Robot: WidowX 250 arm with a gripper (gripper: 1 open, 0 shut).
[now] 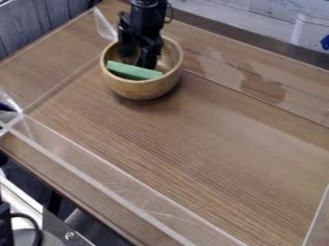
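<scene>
A wooden bowl [141,87] sits toward the back of the table, holding a green oblong block [133,71] that lies across its near-left part. My dark gripper [137,53] reaches down from the top into the back of the bowl, behind the green block. Its fingers are dark and small here, so whether anything is between them cannot be made out.
The wooden table [193,163] is clear in front of and to the right of the bowl. Clear plastic edging runs along the left and front, and a pale slatted surface [290,24] borders the back right.
</scene>
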